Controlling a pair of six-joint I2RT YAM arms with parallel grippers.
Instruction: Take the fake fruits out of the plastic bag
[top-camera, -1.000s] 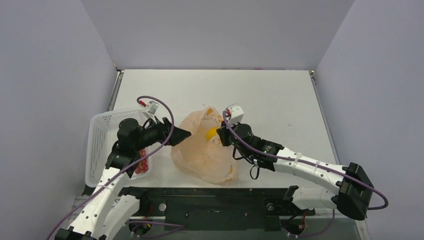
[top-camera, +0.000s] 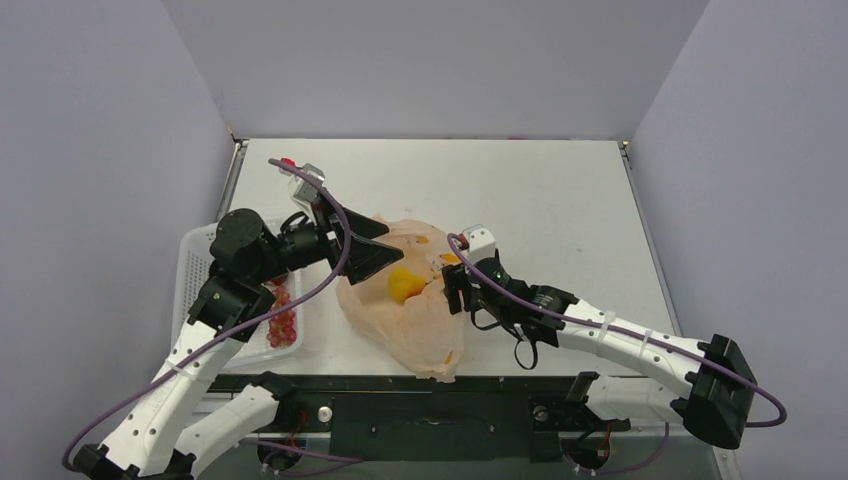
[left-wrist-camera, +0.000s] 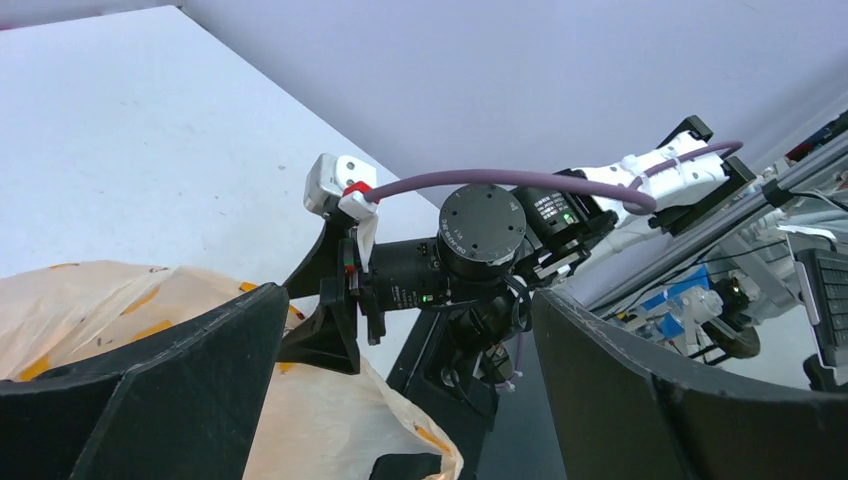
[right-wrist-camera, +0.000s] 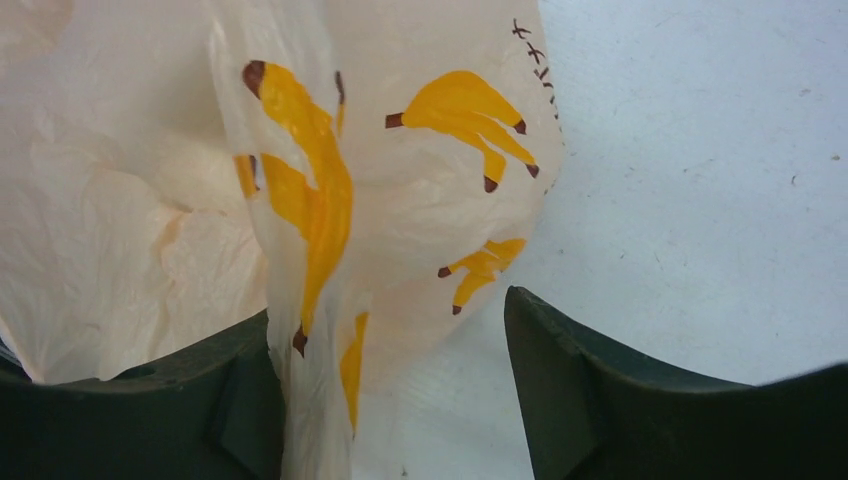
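Note:
The peach-coloured plastic bag (top-camera: 397, 323), printed with bananas, lies mid-table with its mouth spread. A yellow fake fruit (top-camera: 404, 284) is in it, with a bit of red showing beside it. Over the bag's back left part, my left gripper (top-camera: 394, 242) is open, nothing between its fingers. My right gripper stands open at the bag's right side; a fold of bag (right-wrist-camera: 318, 240) runs down between its fingers, close against the left one. Red grapes (top-camera: 283, 326) sit in the white basket (top-camera: 190, 270).
The left arm covers much of the basket at the left. White table (top-camera: 560, 200) is clear behind and to the right of the bag. A dark front edge (top-camera: 420, 384) runs along the robot's side, close to the bag.
Left gripper moved up. The yellow fruit shows more fully from above.

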